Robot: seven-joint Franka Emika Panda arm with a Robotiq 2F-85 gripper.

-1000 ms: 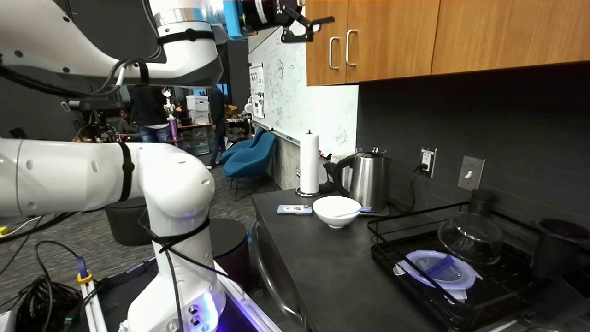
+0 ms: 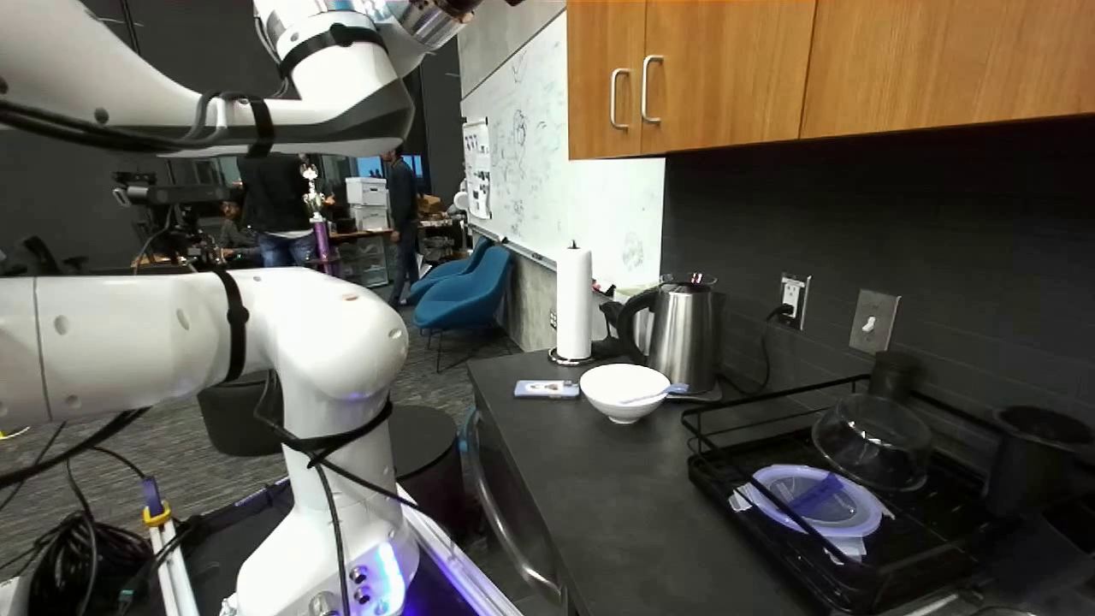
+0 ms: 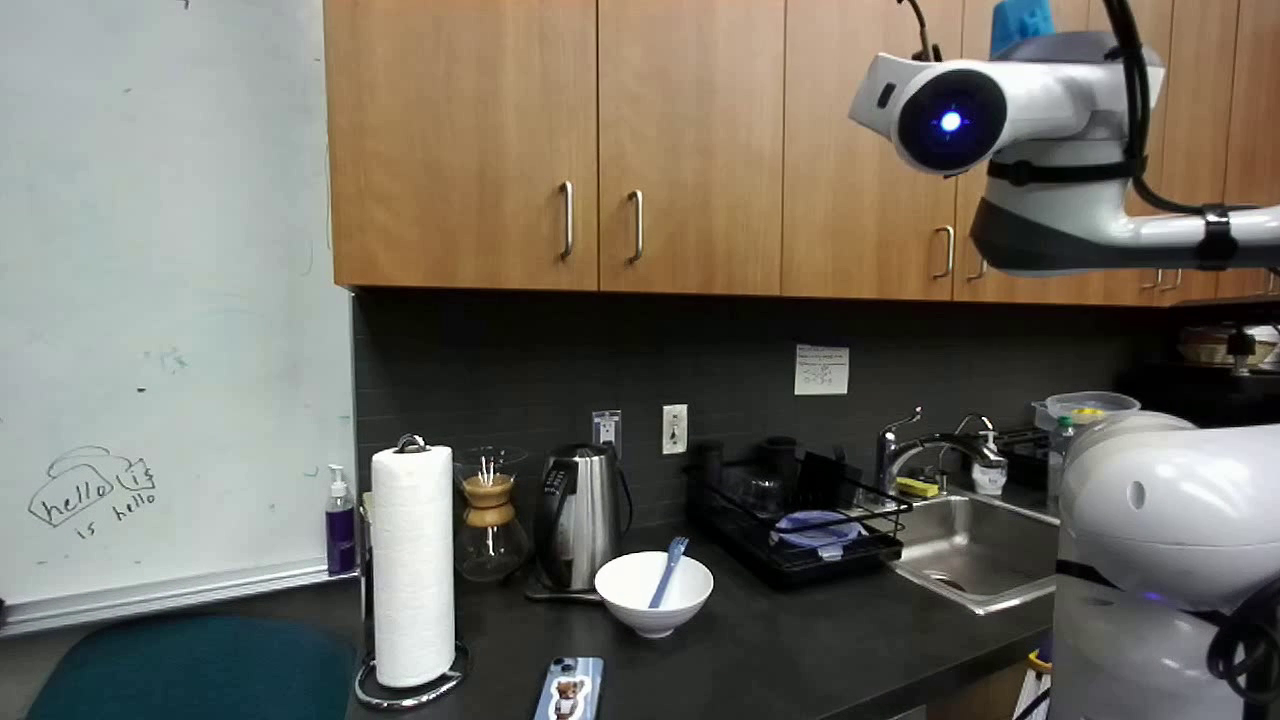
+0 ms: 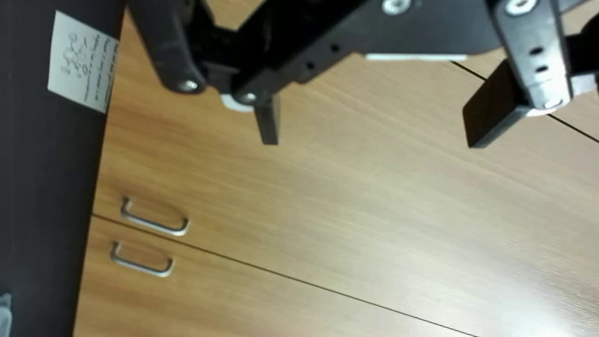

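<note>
In the wrist view my gripper is open, its two fingers wide apart with only wooden cabinet doors (image 4: 359, 208) beyond them. Two metal cabinet handles (image 4: 154, 224) lie lower left of the fingers in that view. Neither exterior view shows the fingertips; the arm's wrist is high, at the top of exterior view 1. On the counter far below stands a white bowl (image 3: 624, 588) with a blue fork (image 3: 667, 574) leaning in it. A phone in a blue patterned case (image 3: 569, 690) lies in front of the bowl.
A paper towel roll (image 3: 414, 570), a steel kettle (image 3: 585, 510) and a glass coffee maker (image 3: 489, 540) stand near the bowl. Right of it are a black dish rack (image 3: 768, 540) and a sink (image 3: 984, 552). Counter between bowl and rack front is clear.
In exterior view 1 the wrist has turned and the gripper, earlier visible beside the cabinet, has gone out of the top of the frame. The counter objects have not moved.
</note>
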